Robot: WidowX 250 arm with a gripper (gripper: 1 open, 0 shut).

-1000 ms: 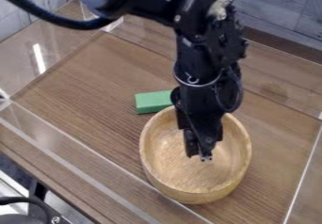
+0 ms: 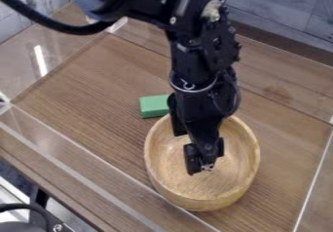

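Note:
My black gripper (image 2: 198, 143) hangs down into a round light-wood bowl (image 2: 182, 182) in the middle right of the camera view, its fingers open over the bowl's inside. Whether anything lies between or under the fingers is hard to tell behind the dark gripper body. A small green block (image 2: 154, 106) rests on the table just behind the bowl's left side, partly hidden by the arm.
The wooden table (image 2: 78, 90) has clear room to the left and right of the bowl. Panelled walls stand behind it. A dark cable crosses the upper left, and dark hardware shows at the lower left edge.
Over the last second my gripper has come lower into the bowl and shifted slightly left. The bowl and green block look unmoved.

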